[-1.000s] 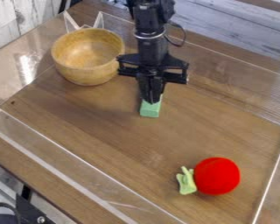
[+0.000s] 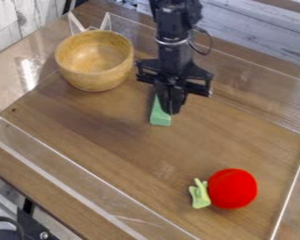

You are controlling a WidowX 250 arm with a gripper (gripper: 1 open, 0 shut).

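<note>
My gripper (image 2: pixel 167 94) hangs from the top of the camera view, its black fingers low around a pale green block (image 2: pixel 160 115) that lies on the wooden table (image 2: pixel 102 141). The gripper covers the block's far end, and I cannot tell whether the fingers touch it or how wide they stand.
A wooden bowl (image 2: pixel 95 62) sits to the left of the gripper at the back. A red round object with a green leafy top (image 2: pixel 232 188) lies at the front right. The middle and front left of the table are clear. A clear rim runs along the edges.
The gripper has shifted and turned above the green block. The bowl and red object have not moved.
</note>
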